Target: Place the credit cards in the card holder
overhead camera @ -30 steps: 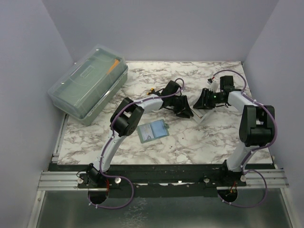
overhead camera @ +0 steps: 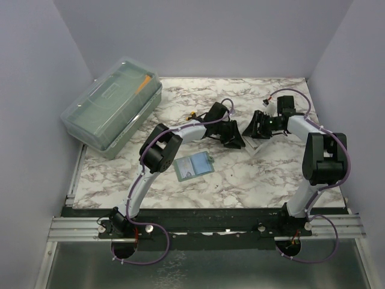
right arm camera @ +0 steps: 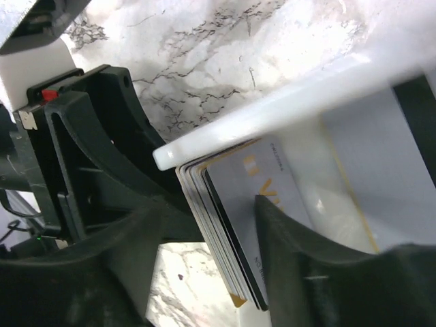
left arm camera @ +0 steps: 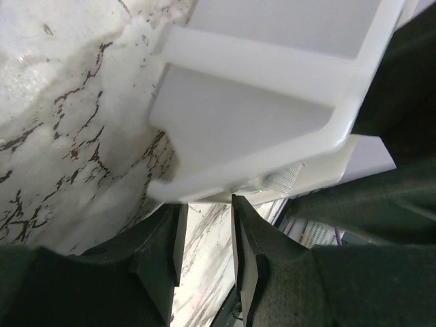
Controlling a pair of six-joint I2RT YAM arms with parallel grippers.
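Note:
A white card holder (overhead camera: 258,148) lies between my two arms, right of the table's middle. In the left wrist view the holder (left arm camera: 245,109) is close, with my left gripper shut on its edge. My right gripper is part open at the holder's end; its blurred fingers stand on either side of a stack of cards (right arm camera: 218,231). The top card (right arm camera: 259,184) is grey with gold lettering. This stack sits in a slot beside the holder's white wall (right arm camera: 272,105). Whether the right fingers touch the cards I cannot tell.
A folder with grey and blue halves (overhead camera: 194,165) lies left of the middle. At the back left stands a large lidded green box (overhead camera: 111,108). Small yellow and dark items (overhead camera: 194,114) sit behind the left arm. The front of the marble table is clear.
My right gripper has shifted slightly at the holder since about a second ago. The left arm and the holder hardly differ.

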